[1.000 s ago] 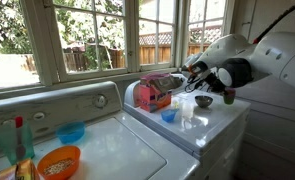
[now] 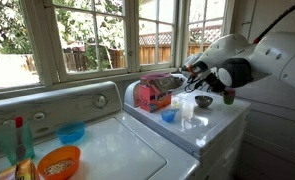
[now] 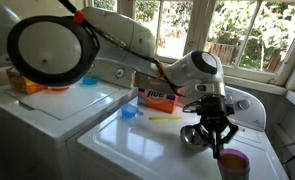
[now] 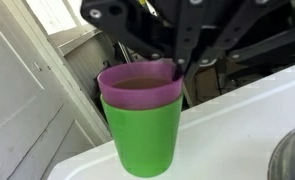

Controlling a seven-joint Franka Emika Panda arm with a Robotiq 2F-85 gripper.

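A green cup point(image 4: 145, 140) with a pink cup point(image 4: 142, 96) nested in its top hangs from my gripper just above the white surface in the wrist view. The same stack's pink rim point(image 3: 233, 156) is at the lower right in exterior view 2; in exterior view 1 the green cup point(image 2: 229, 97) is small, at the surface's far right. My gripper point(image 3: 218, 152) points down at the stack's rim, its fingers shut. In the wrist view the dark gripper meets the right edge of the pink rim. That thin rim is between the fingertips.
A metal bowl point(image 3: 193, 138) sits close beside the arm. Farther off are a red box point(image 2: 153, 93), a blue bowl point(image 2: 168, 115) and a yellow strip point(image 3: 166, 119). Another white surface holds an orange bowl point(image 2: 59, 162) and a second blue bowl point(image 2: 70, 132).
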